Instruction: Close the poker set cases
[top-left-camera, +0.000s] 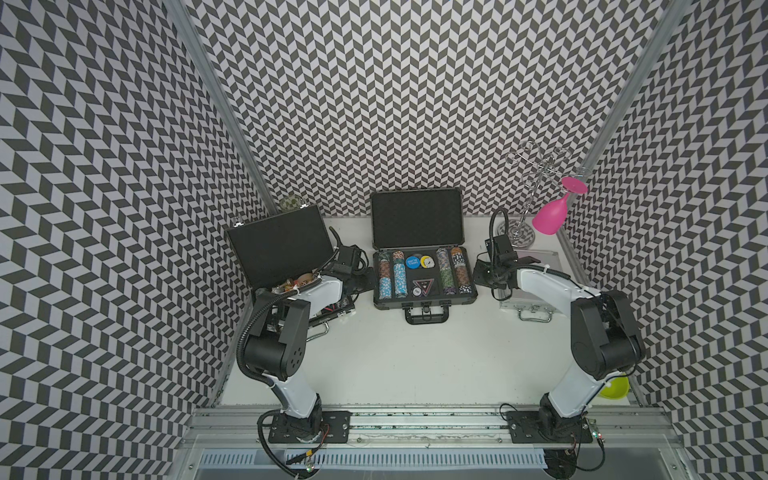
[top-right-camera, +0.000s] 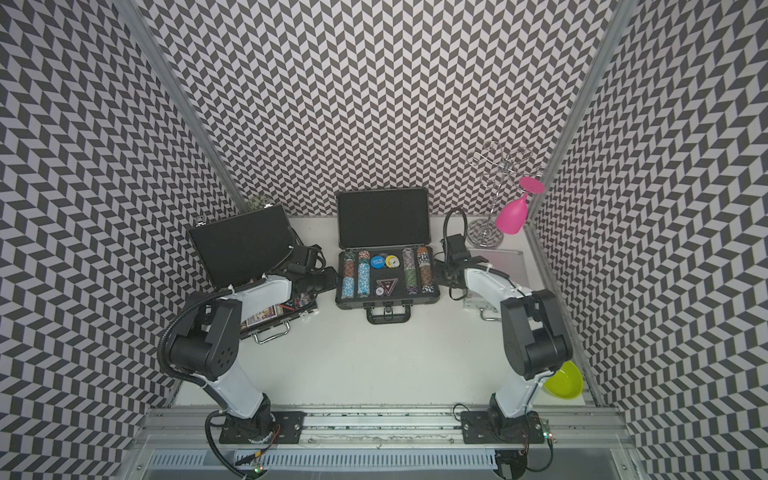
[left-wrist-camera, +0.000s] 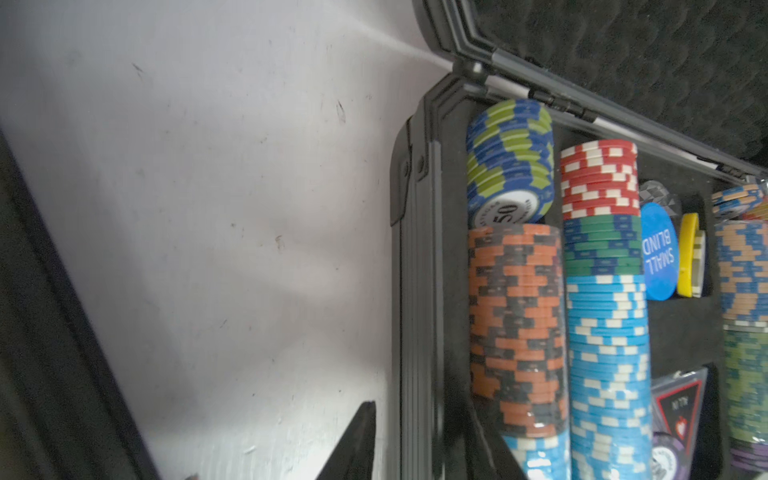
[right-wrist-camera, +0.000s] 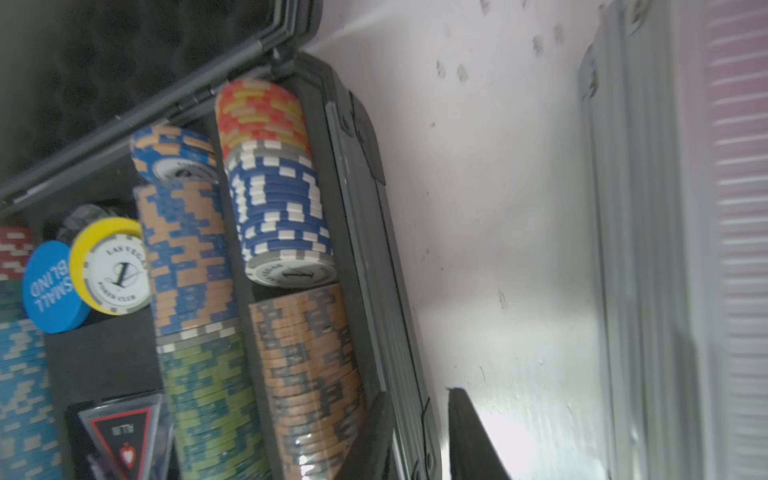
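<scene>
The middle black poker case (top-left-camera: 416, 217) stands open, lid back, chip stacks and markers in its tray (top-right-camera: 385, 272). My left gripper is at its left wall, fingers apart, one over the rim. My right gripper is at the right wall, fingers part open around the edge; whether either touches it is unclear. On the left another black case (top-left-camera: 276, 240) stands open, lid up, partly behind my left arm. A silver case (top-right-camera: 500, 264) lies to the right, partly hidden by my right arm.
A chrome stand (top-left-camera: 512, 236) with a pink glass (top-left-camera: 552, 216) stands back right, and a green bowl (top-right-camera: 562, 380) front right. The table's front middle (top-left-camera: 416, 360) is clear.
</scene>
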